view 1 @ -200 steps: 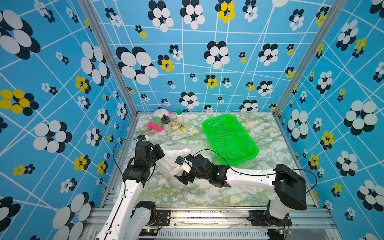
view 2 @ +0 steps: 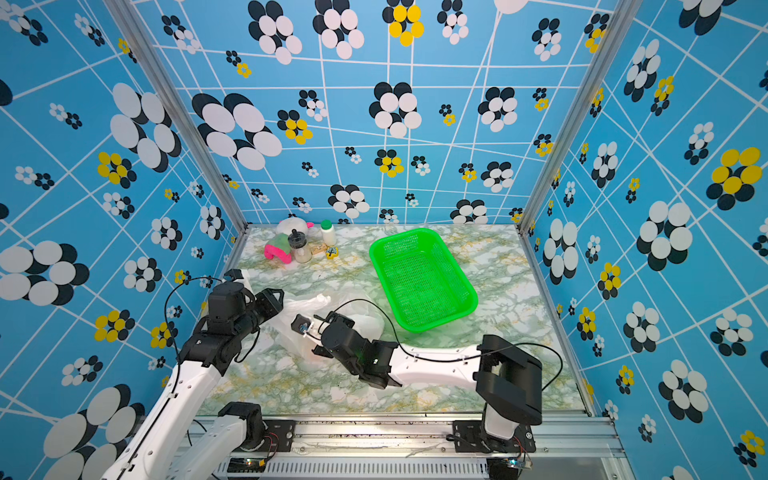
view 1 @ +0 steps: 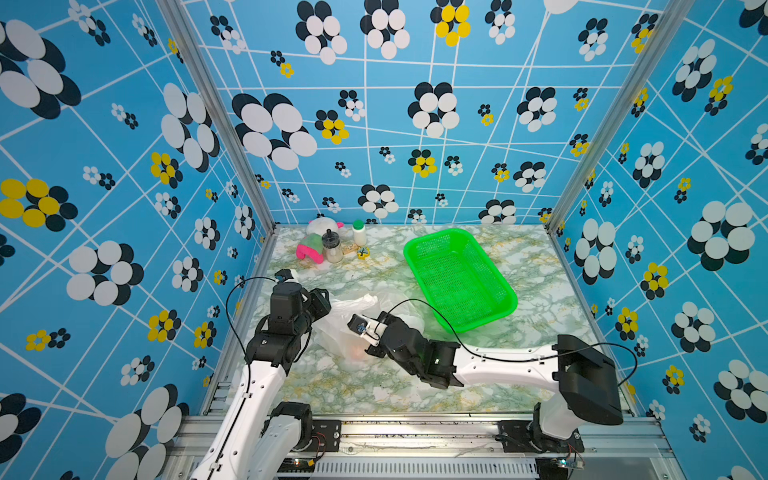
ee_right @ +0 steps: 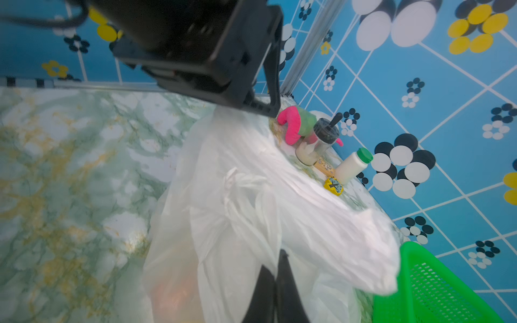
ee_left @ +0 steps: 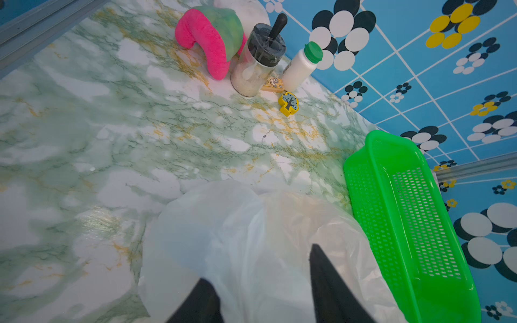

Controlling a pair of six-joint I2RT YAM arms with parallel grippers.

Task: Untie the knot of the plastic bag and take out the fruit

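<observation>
The white plastic bag (ee_right: 237, 161) stands crumpled on the marbled table, rising toward my left gripper in the right wrist view. A faint orange-pink shape (ee_right: 175, 293) shows through its lower side; I cannot make out the fruit itself. In the left wrist view my left gripper has its fingers apart, with a fold of plastic between them. My right gripper is closed on a thin strip of the bag near its upper middle. Whether the bag's knot is loose cannot be seen.
A green basket (view 1: 417, 270) sits empty right of the bag. At the back left are a pink-and-green soft toy (ee_left: 207, 40), a lidded jar (ee_left: 253, 67), a white bottle (ee_left: 297, 70) and a small yellow object (ee_left: 288, 103). The table's front is largely clear.
My right gripper has shifted a little. The bag's folds shifted around it. My left arm stayed still.
</observation>
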